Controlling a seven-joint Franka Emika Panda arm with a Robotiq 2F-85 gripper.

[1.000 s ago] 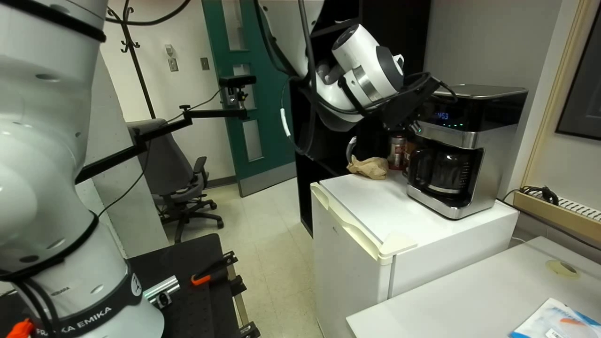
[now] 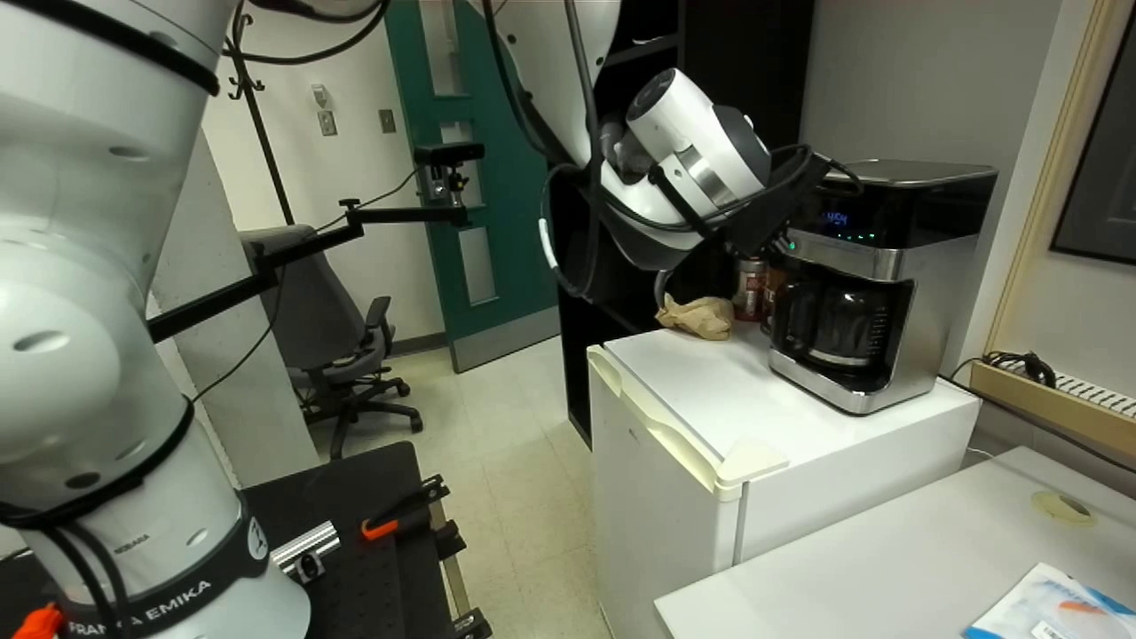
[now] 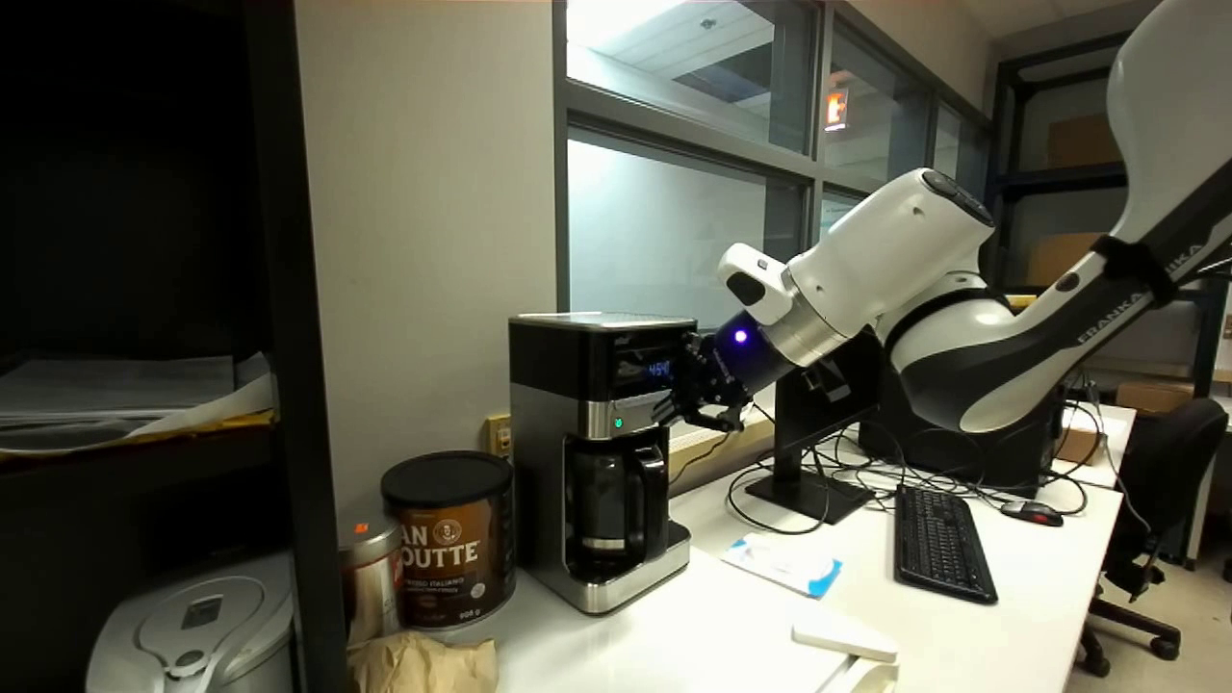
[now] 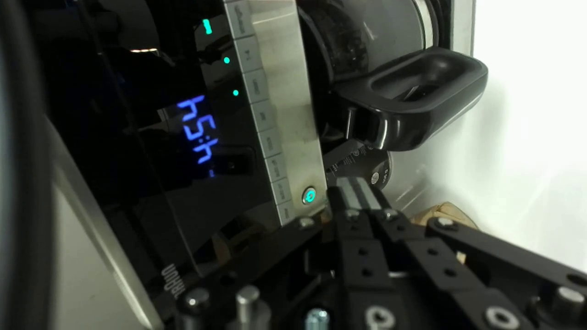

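The silver-and-black coffee maker [image 2: 942, 309] stands on the white fridge [image 2: 682, 511], its glass carafe [image 2: 847, 325] inside. In the wrist view its blue clock and a column of buttons show. A round power button [image 4: 309, 195] glows green at the end of the metal strip [image 4: 286, 82]. Just beside that button is my gripper, its two grey fingertips together and nothing visible between them. Whether they touch the coffee maker's front I cannot tell. The black carafe handle [image 4: 418, 99] juts out near the fingers.
A brown coffee tin [image 3: 450, 543] and a crumpled tan paper bag [image 2: 698, 318] sit beside the coffee maker. To the other side are a monitor [image 3: 826, 404], loose cables and a keyboard [image 3: 941, 541]. Much of the fridge top in front is bare.
My arm's wrist has dipped slightly, while the gripper stays by the coffee maker's front. A green glow now shows near the fingertips. The clock went from 4:53 to 4:54.
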